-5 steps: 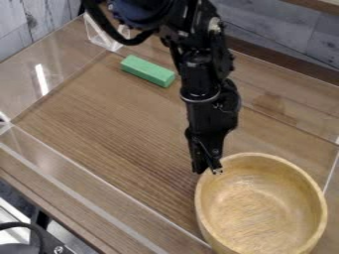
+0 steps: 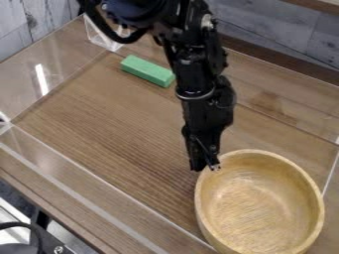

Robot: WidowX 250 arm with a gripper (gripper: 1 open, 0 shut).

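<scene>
A wide tan wooden bowl point(image 2: 260, 206) sits on the wooden table point(image 2: 93, 139) at the lower right. The black arm comes down from the top centre, and its gripper point(image 2: 204, 161) is low at the bowl's upper-left rim. The fingertips are dark and small, so I cannot tell how far apart they stand or whether they touch the rim.
A green block point(image 2: 147, 69) lies at the back left, near a clear plastic item point(image 2: 103, 30) at the table's edge. The left and middle of the table are otherwise bare. A grey wall runs behind, and a black cable is at the bottom left.
The gripper has shifted slightly to the left over the last second, and the bowl appears to have moved a little left with it.
</scene>
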